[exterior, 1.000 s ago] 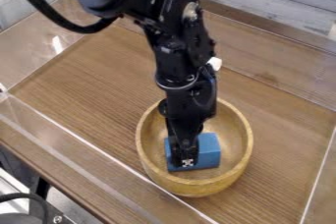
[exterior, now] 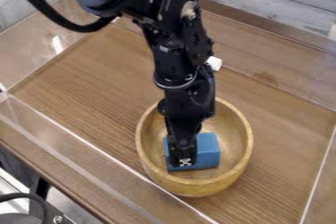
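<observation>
A wooden bowl (exterior: 226, 174) sits on the table in the lower middle of the camera view. Inside it rests a light blue block (exterior: 203, 153). My black gripper (exterior: 184, 154) reaches down from the top into the bowl, its fingers at the left part of the block and shut on it. The rear of the bowl's inside is partly hidden behind the arm.
The wooden table (exterior: 79, 90) is clear to the left and right of the bowl. A small white object (exterior: 214, 63) shows behind the arm. A white plank wall runs along the back.
</observation>
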